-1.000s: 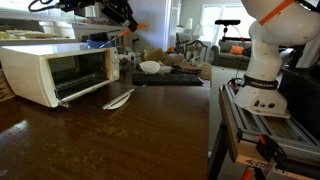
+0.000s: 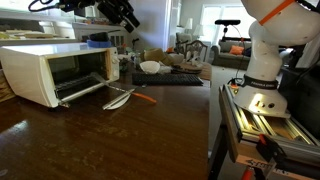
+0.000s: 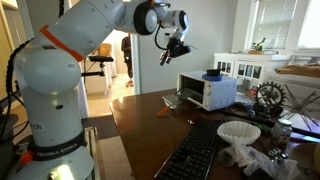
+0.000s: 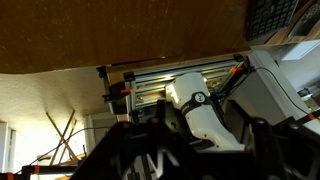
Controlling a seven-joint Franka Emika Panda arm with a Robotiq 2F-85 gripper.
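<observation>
Above the front right of the white toaster oven (image 2: 35,85), my gripper (image 2: 129,24) hangs high over the table. Its fingers are parted and no object shows between them. In exterior view 2 the gripper (image 3: 172,45) is small against the white wall. A long utensil with an orange handle (image 2: 145,97) lies on the wooden table (image 2: 130,135), its thin shaft reaching back toward the oven. In exterior view 2 the same orange handle (image 3: 163,113) rests in front of the oven. Beside it is a pale, flat object (image 2: 119,101).
A black keyboard (image 3: 188,155) and a white bowl (image 3: 238,131) occupy the table's other side, with clear plastic wrapping (image 3: 262,162) nearby. A blue item (image 2: 98,41) sits atop the oven. Bare wood spreads across the front of the table.
The orange-handled utensil was up at my gripper about a second ago; now it lies on the table. My gripper has stayed at about the same height. The oven's front opening looks dark.
</observation>
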